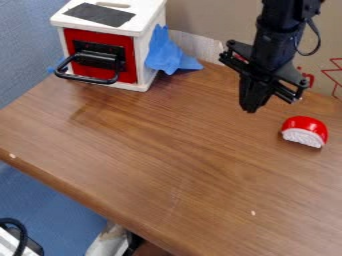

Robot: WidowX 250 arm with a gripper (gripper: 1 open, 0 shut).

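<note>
My black gripper [254, 92] hangs over the right back of the wooden table, pointing down, above and left of a red and white object [303, 130] lying on the table. Whether its fingers are open or shut is hard to make out. At the back left stands a white toy oven [144, 25] with a red front [80, 46] and a black handle [87, 79].
A blue cloth [170, 55] lies beside the oven. Cardboard [214, 20] stands along the back. The middle and front of the table are clear; the table's left edge drops to a blue floor [40, 190].
</note>
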